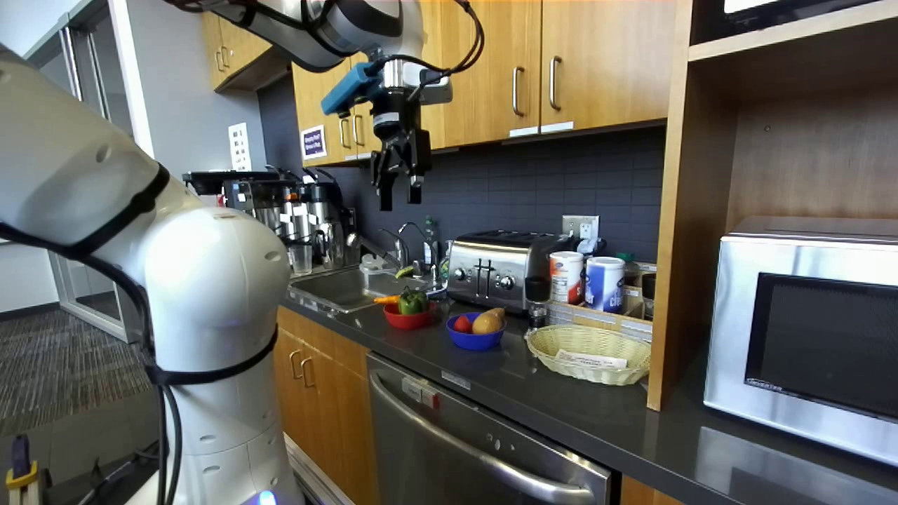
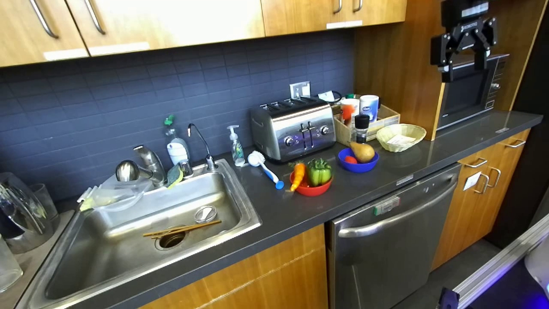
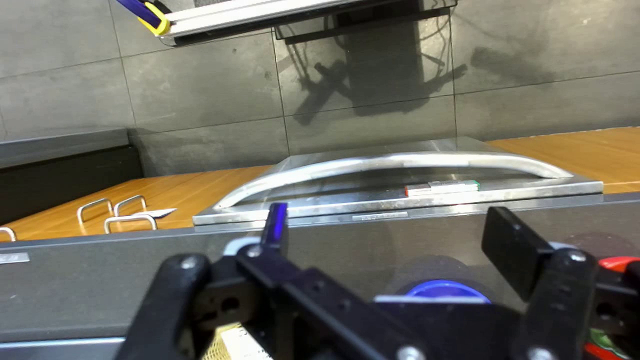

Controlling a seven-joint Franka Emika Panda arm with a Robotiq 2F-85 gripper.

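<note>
High above the counter, well clear of everything on it, my gripper [image 1: 400, 195] points downward. Its fingers are spread wide in the wrist view, and nothing is between them. A red bowl [image 2: 312, 190] on the counter holds a carrot [image 2: 298, 175] and a green pepper [image 2: 319, 172]. To its right in exterior view 2, a blue bowl [image 2: 360, 167] carries a yellow-brown pear [image 2: 363, 152] and a red item [image 2: 350, 159]. Farther right sits a pale woven basket [image 2: 401, 137] with a paper slip inside. Part of the blue bowl's rim [image 3: 447, 289] shows beneath the gripper in the wrist view.
Behind the bowls stands a silver toaster [image 2: 293, 133]. A white-and-blue brush [image 2: 266, 169] lies between the soap bottle and red bowl. The sink [image 2: 154, 226] contains chopsticks; a microwave [image 1: 808, 320] stands beyond the wooden divider [image 1: 671, 219]. Upper cabinets [image 1: 606, 59] hang over the counter.
</note>
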